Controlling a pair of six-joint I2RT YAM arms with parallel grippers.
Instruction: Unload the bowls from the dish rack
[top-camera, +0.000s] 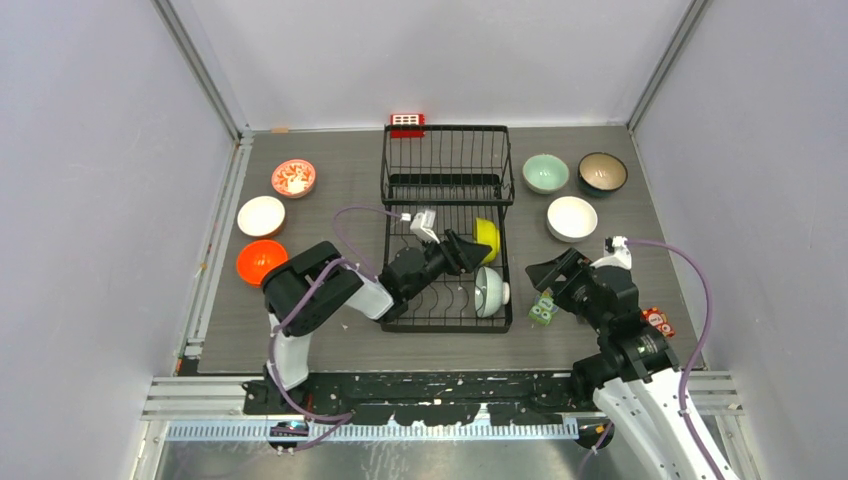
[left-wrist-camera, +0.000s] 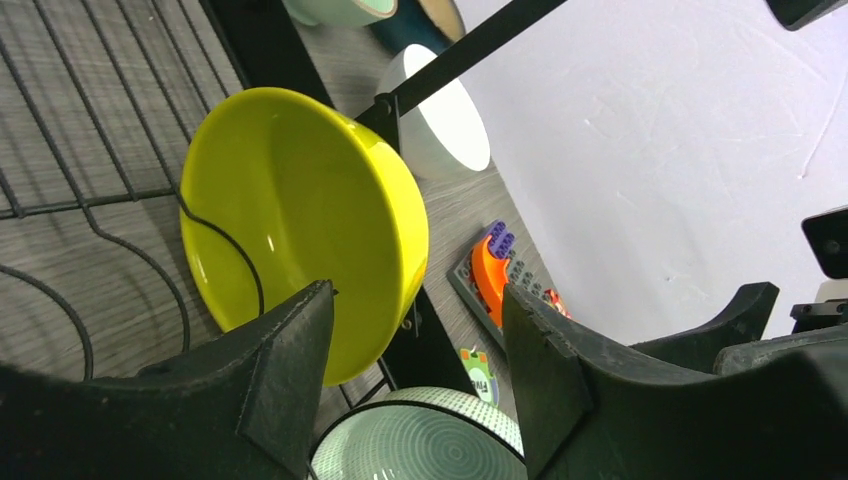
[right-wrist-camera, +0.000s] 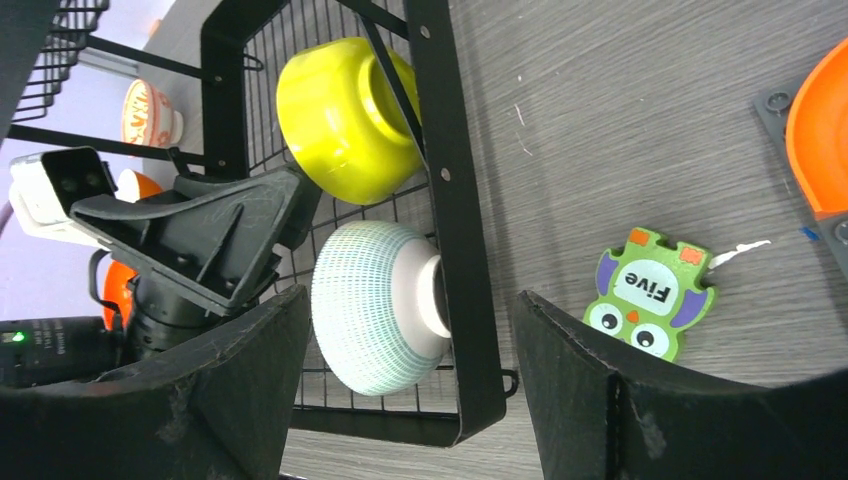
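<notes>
In the lower section of the black dish rack (top-camera: 400, 328), a yellow bowl (top-camera: 487, 240) (left-wrist-camera: 290, 220) (right-wrist-camera: 345, 120) stands on its side against the right edge. A pale patterned bowl (top-camera: 488, 292) (right-wrist-camera: 365, 305) leans nearer the front. My left gripper (top-camera: 474, 254) reaches over the rack, fingers apart, with the yellow bowl's near rim in line with the gap; contact with it does not show. Right of the rack, my right gripper (top-camera: 556, 270) hangs open and empty.
Green (top-camera: 545, 174), brown (top-camera: 602, 173) and white (top-camera: 572, 218) bowls stand right of the rack. On the left are a patterned bowl (top-camera: 293, 177), a white-lined bowl (top-camera: 261, 216) and an orange bowl (top-camera: 258, 258). A green owl toy (right-wrist-camera: 648, 290) lies near the rack's right side.
</notes>
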